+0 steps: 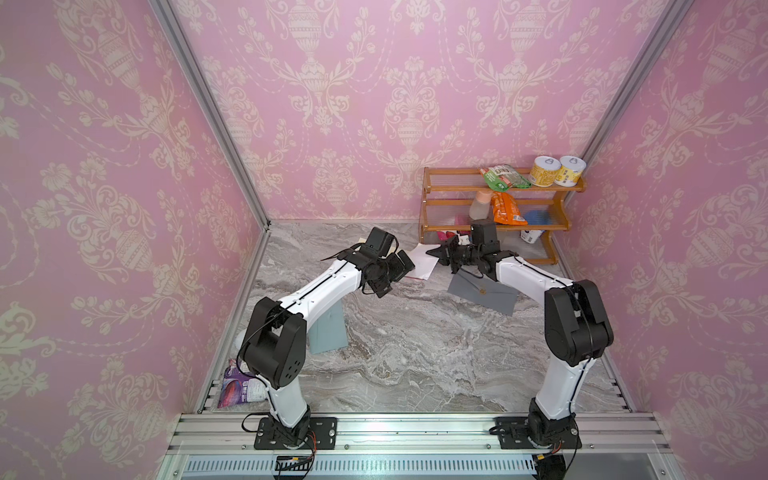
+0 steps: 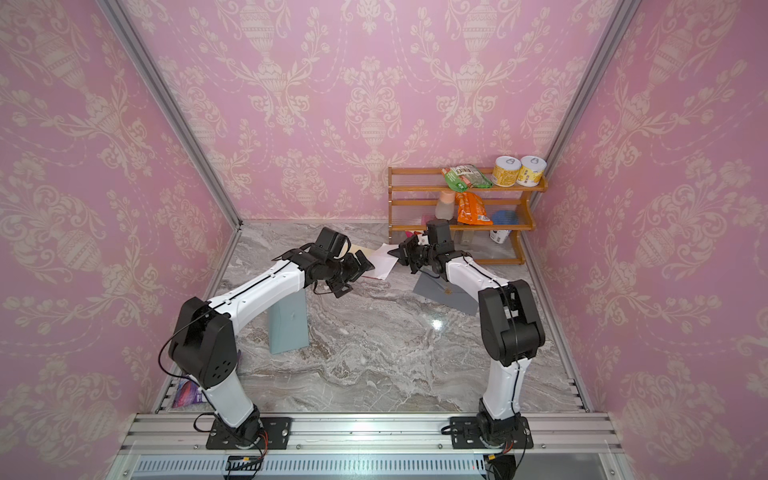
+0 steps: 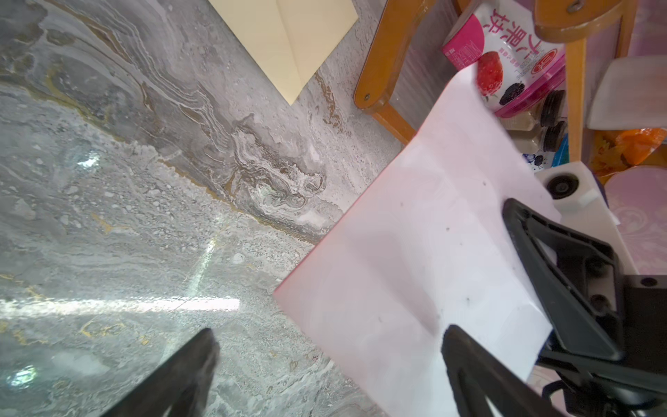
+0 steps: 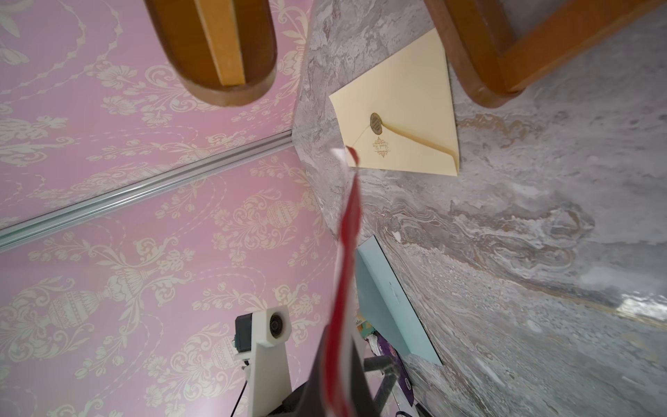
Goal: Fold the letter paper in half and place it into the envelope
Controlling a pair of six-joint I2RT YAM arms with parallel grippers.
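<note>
The folded letter paper [image 3: 417,257], white with a red edge, hangs clear of the table from my right gripper, which is shut on its side. In the right wrist view the paper shows edge-on as a red and white strip. My left gripper stands open just left of the paper; one fingertip [image 3: 479,368] overlaps the paper in the left wrist view, and touch cannot be told. The cream envelope [image 4: 410,104] lies flat on the table behind the left gripper, its seal side up. From the top left view the left arm mostly hides it.
A wooden shelf [image 1: 496,229] with food packs stands at the back right, close behind the right gripper. A grey folder [image 1: 488,292] lies under the right arm, a light blue one [image 1: 328,329] by the left arm. The front middle table is bare.
</note>
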